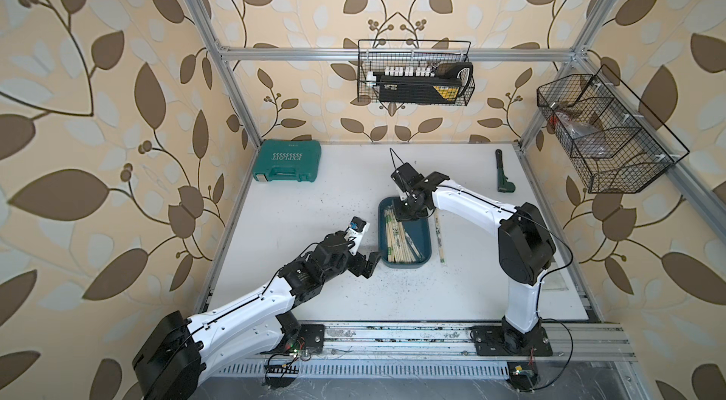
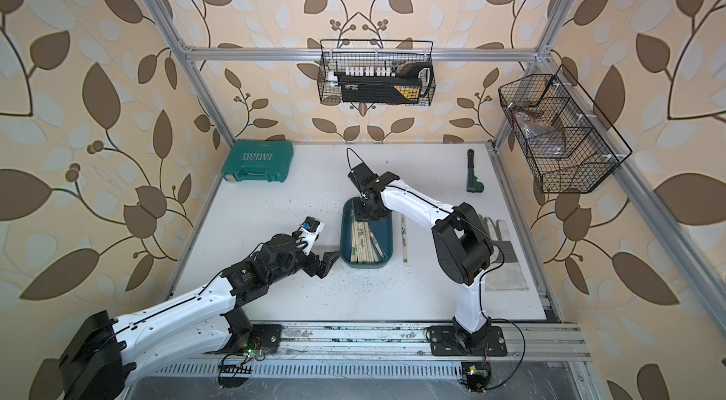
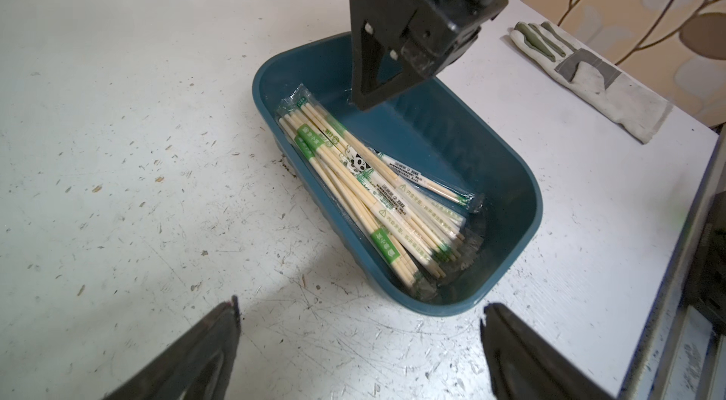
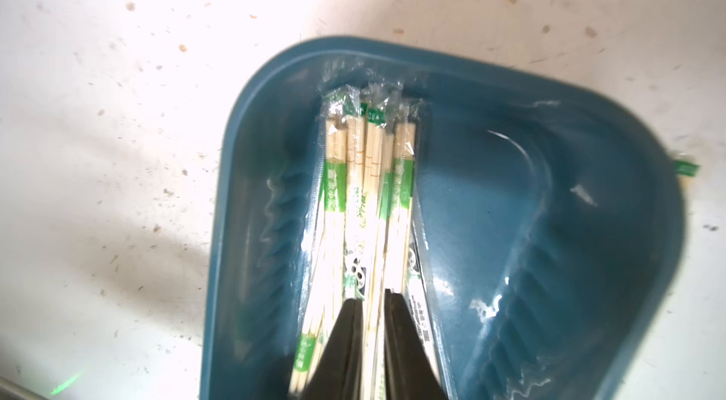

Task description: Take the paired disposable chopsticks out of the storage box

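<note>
The teal storage box (image 3: 491,158) holds several wrapped pairs of chopsticks (image 4: 332,188) lying lengthwise in plastic sleeves. A single wrapped pair (image 1: 440,241) lies on the table just right of the box. My right gripper hangs over the box above the bundle, its fingertips close together; whether anything is between them is unclear. My left gripper stands open at the box's near left, outside it, with nothing between its fingers.
A green case (image 1: 287,160) lies at the back left, a green-handled tool (image 1: 505,180) at the back right. A glove (image 3: 582,75) lies on the right of the table. Wire baskets (image 2: 376,86) hang on the walls. The table's left middle is clear.
</note>
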